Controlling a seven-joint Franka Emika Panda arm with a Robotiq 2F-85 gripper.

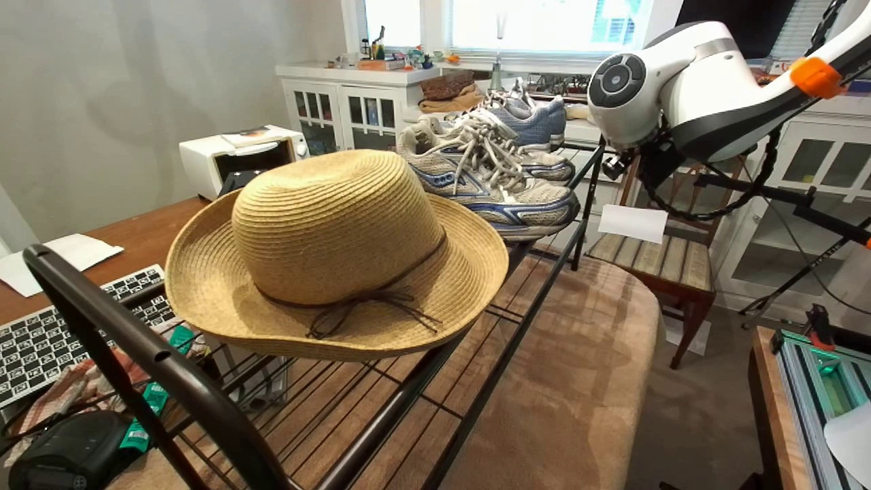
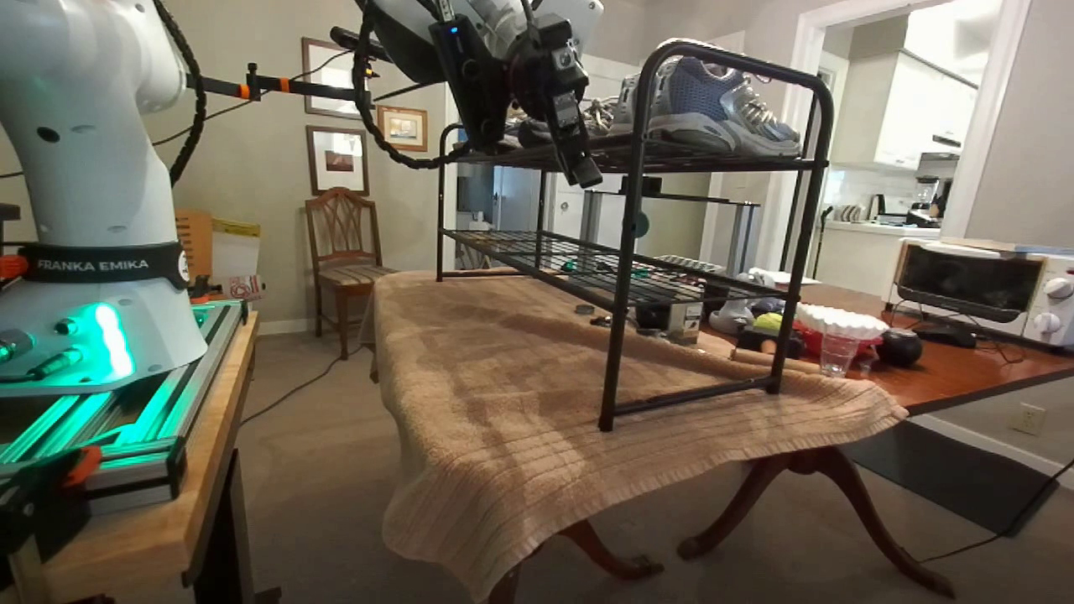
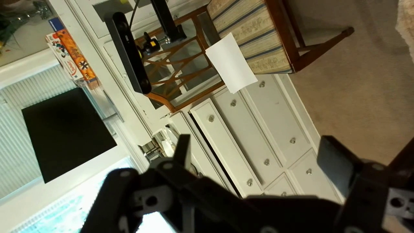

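Note:
In the wrist view my gripper is open, its two dark fingers wide apart with nothing between them. In exterior view 2 the hand hangs at the front side of a black wire rack, close to its upper shelf. A tan straw hat with a thin brown cord rests on that shelf in exterior view 1, at the end nearest the camera. Beyond it stand grey-and-blue running shoes, and blue shoes farther along. The hat cannot be made out in exterior view 2.
The rack's lower shelf looks bare. A brown towel covers the table beneath, with open space toward the robot base. Loose items, including a clear cup, crowd the table behind the rack. A striped chair stands beyond.

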